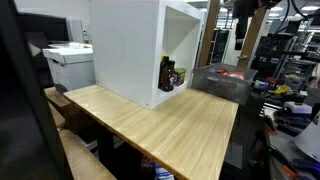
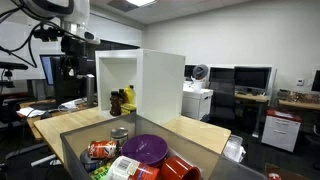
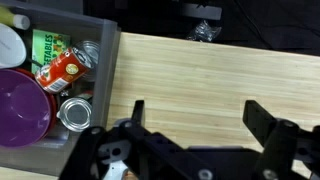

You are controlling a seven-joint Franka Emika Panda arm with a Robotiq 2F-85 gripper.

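Observation:
My gripper hangs high over the wooden table [image 3: 205, 78], its fingers wide apart at the bottom of the wrist view and nothing between them. It is also seen at the upper left in exterior view 2, as the dark gripper [image 2: 69, 68]. A grey bin [image 3: 105, 78] lies to the left in the wrist view. Inside it are a purple bowl [image 3: 20, 110], a red-labelled can [image 3: 62, 70], a silver-topped can [image 3: 75, 114] and a green packet [image 3: 47, 46]. Exterior view 2 also shows a red can [image 2: 178, 169] in the bin.
A white open-fronted shelf unit [image 2: 160, 82] stands on the table, with dark and yellow bottles [image 2: 128, 100] inside. The table stretch below my gripper is bare. Desks with monitors [image 2: 252, 78] stand in the background.

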